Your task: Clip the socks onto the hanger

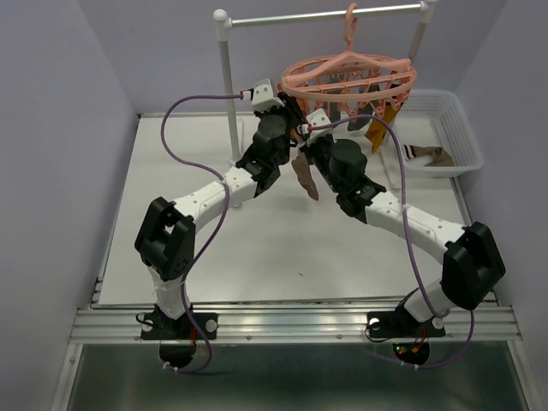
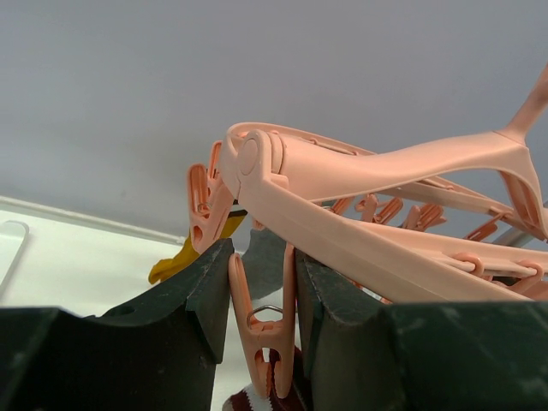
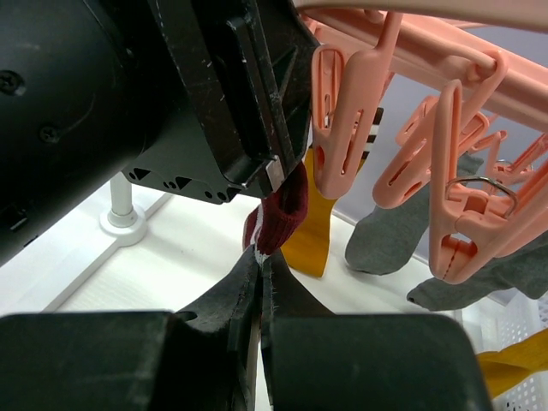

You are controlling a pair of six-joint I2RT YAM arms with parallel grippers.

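The round peach hanger [image 1: 347, 67] hangs from the white rail. One of its clips [image 2: 257, 334] is between the fingers of my left gripper, which is shut on the clip's upper arms. Shut on a sock, my right gripper holds it near its dark red cuff [image 3: 284, 210]. The cuff is up against the underside of the left gripper's fingers, and in the left wrist view it shows at the clip's lower end. Whether it lies inside the clip's jaws cannot be told. The sock's brown foot [image 1: 305, 177] dangles below the right gripper.
A mustard sock [image 3: 310, 227] and a grey sock [image 3: 390, 231] hang from nearby clips. Free clips [image 3: 479, 205] crowd the right gripper's right side. At the back right, a white basket [image 1: 467, 141] contains a striped brown sock [image 1: 428, 156]. The table front is clear.
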